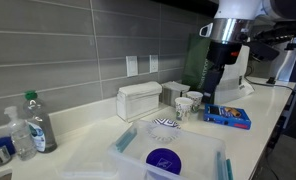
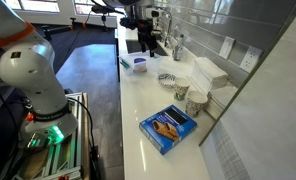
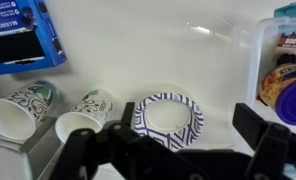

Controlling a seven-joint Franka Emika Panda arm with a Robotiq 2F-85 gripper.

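My gripper hangs above the counter with its fingers wide apart, open and empty. Beneath it in the wrist view lies a white bowl with a dark patterned rim (image 3: 169, 120). Two patterned paper cups, one at the far left (image 3: 18, 112) and another closer to the bowl (image 3: 86, 117), lie to its left in that view. A blue box (image 3: 24, 36) fills the upper left corner. On the right, a clear plastic bin (image 3: 250, 75) holds a jar with a purple lid (image 3: 291, 98). In exterior view 1 the gripper (image 1: 212, 88) is up above the paper cups.
A white napkin holder (image 1: 139, 101) stands against the tiled wall. Soap bottles (image 1: 38, 122) are by the sink on the left. In exterior view 2, the near part of the counter (image 2: 148, 165) is bare in front of the blue box (image 2: 168, 128).
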